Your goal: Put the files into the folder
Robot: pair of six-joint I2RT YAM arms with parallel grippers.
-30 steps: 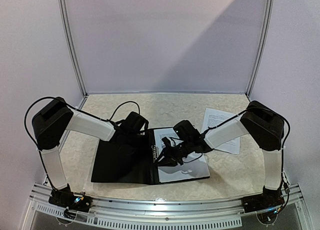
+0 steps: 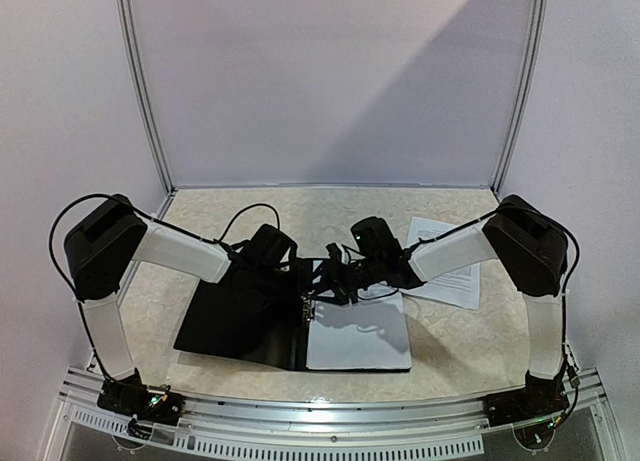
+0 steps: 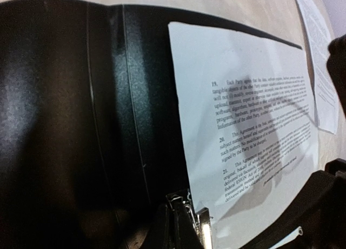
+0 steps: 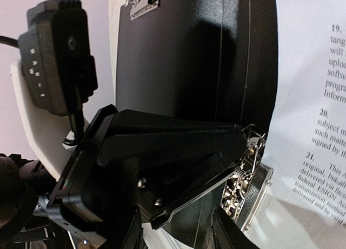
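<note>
A black folder (image 2: pixel 240 326) lies spread open on the table. Printed sheets (image 3: pixel 243 125) rest on its right side, their left edge beside the metal clip (image 4: pixel 243 192) at the spine. In the left wrist view my left gripper is shut, its tips at the clip's lever; no paper shows between them. My right gripper stands open close by, above the folder's spine, its fingers (image 4: pixel 221 233) apart. Another printed paper (image 2: pixel 445 266) lies on the table to the right of the folder, partly covered by the right arm.
Both arms crowd over the folder's spine, the two grippers very close together. A second metal clip (image 4: pixel 145 1) sits at the folder's far left in the right wrist view. Bare table (image 2: pixel 470 351) lies to the right, and walls enclose the sides and back.
The folder with its sheets has slid slightly left. My right gripper has moved away from the front edge, toward the clip and the left gripper. The left arm looks still.
</note>
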